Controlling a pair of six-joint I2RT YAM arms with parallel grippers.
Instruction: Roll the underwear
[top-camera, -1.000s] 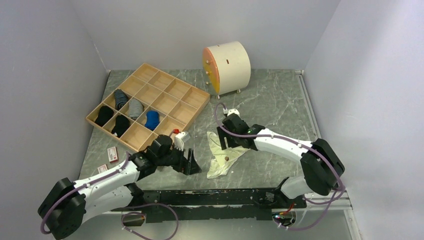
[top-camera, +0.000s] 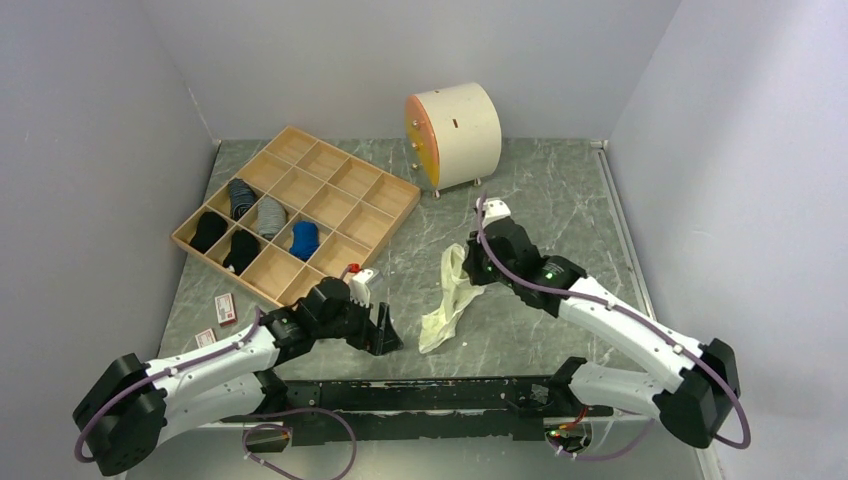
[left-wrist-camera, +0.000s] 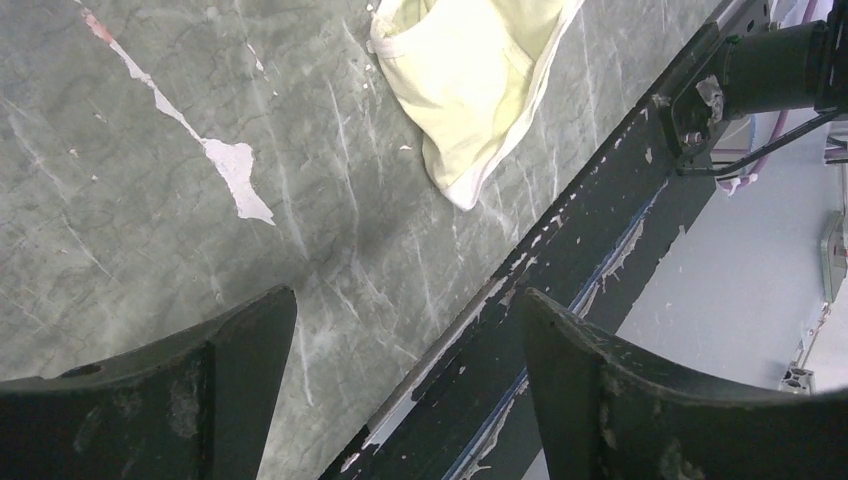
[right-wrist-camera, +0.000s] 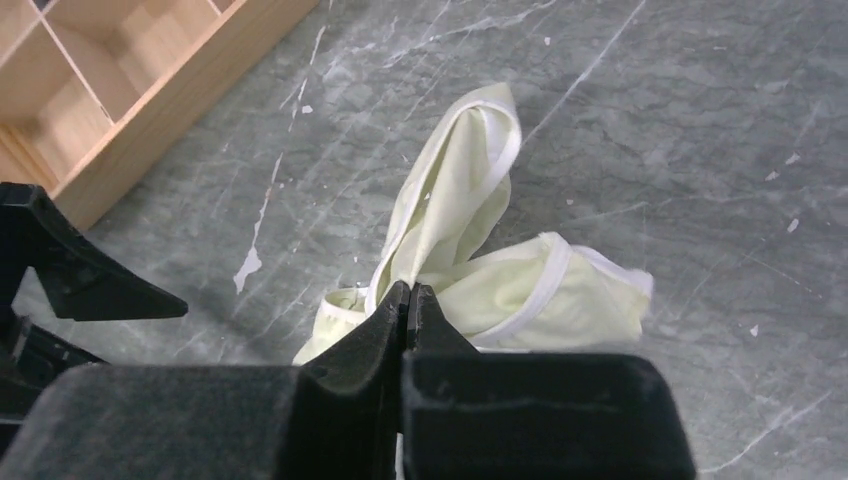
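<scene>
The pale yellow underwear (top-camera: 455, 290) with white trim is bunched and partly raised at the middle of the table. My right gripper is shut on a pinch of its cloth; folds rise past the fingertips and spread to both sides. One end of the underwear (left-wrist-camera: 470, 110) reaches down the table toward the front edge in the left wrist view. To the left of the cloth, my left gripper stands open with only bare table visible between its fingers.
A wooden divided box (top-camera: 375, 252) with several rolled dark, grey and blue garments lies at left. Behind it stands a cream cylindrical cabinet (top-camera: 468, 130). Two small boxes (top-camera: 225, 308) sit at the left. The right side of the table is bare.
My right gripper, earlier open over the spread cloth, has closed on it and risen to the right. The underwear has lifted and narrowed. The left arm has barely moved.
</scene>
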